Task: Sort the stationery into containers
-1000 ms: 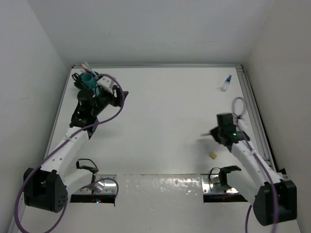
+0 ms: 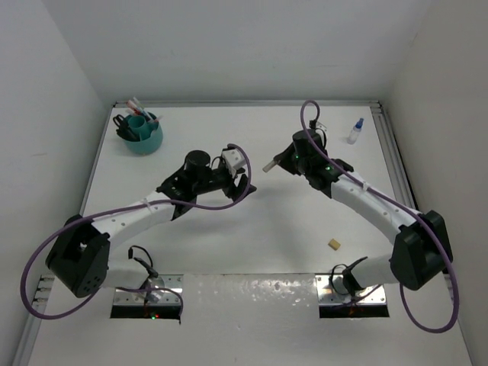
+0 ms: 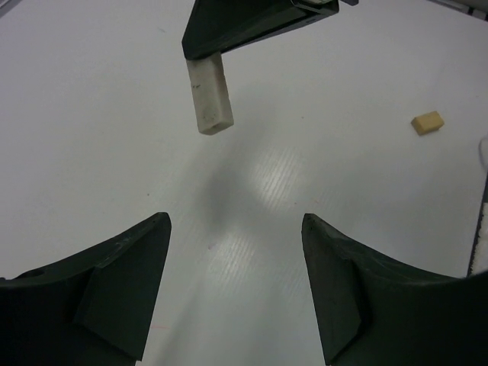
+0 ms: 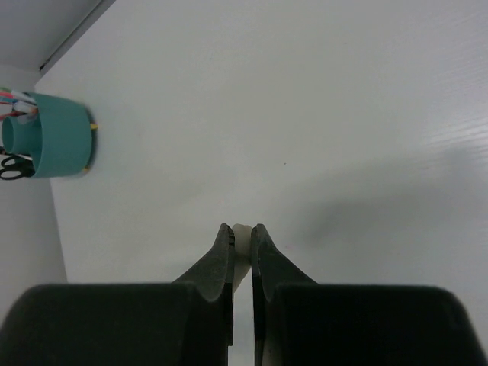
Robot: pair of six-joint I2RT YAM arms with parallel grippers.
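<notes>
A pale grey rectangular eraser-like block [image 2: 271,164] [image 3: 210,95] is held in my right gripper [image 2: 284,158], which is shut on it above the middle of the table. My left gripper [image 2: 244,187] stands open and empty, a short way left of and nearer the front than the block, facing it. A teal pen holder [image 2: 145,143] [image 4: 65,137] at the back left holds pens and black scissors. A small tan block [image 2: 334,244] [image 3: 427,122] lies at the front right.
A small clear bottle with a blue cap [image 2: 354,133] stands at the back right. The middle of the white table [image 2: 206,130] is bare, with metal rails along its edges and walls around it.
My right gripper has come from the front right up and leftward with the pale block. My left gripper has moved from beside the pen holder rightward toward the middle.
</notes>
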